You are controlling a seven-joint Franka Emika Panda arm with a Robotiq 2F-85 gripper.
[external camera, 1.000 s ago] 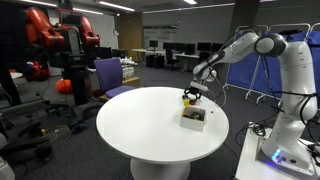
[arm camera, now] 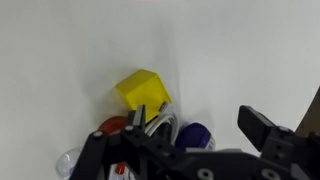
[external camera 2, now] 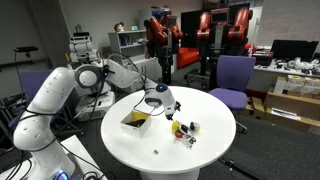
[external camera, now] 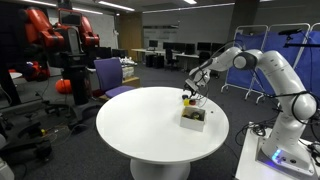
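Note:
My gripper is open above a small cluster of objects on the white table, with nothing held between its fingers. In the wrist view a yellow block (arm camera: 143, 90) lies ahead of the fingers. Close behind it are a shiny metal loop (arm camera: 164, 125), a blue-purple cylinder (arm camera: 195, 137) and something red (arm camera: 112, 125), partly hidden by the gripper. Exterior view 2 has the gripper (external camera 2: 172, 106) hanging over the table, clear of the yellow block (external camera 2: 176, 126). Exterior view 1 places the yellow block (external camera: 186, 102) just behind a box.
An open-topped box (external camera: 193, 118) with dark and yellow contents stands beside the cluster. Wide bare stretches of the round white table (external camera: 140, 115) lie away from them. A purple chair (external camera 2: 232, 82) is near the table's edge.
Over the last second the arm has lowered and its elbow has shifted to the left in exterior view 1. The box and the yellow block appear to stay where they were.

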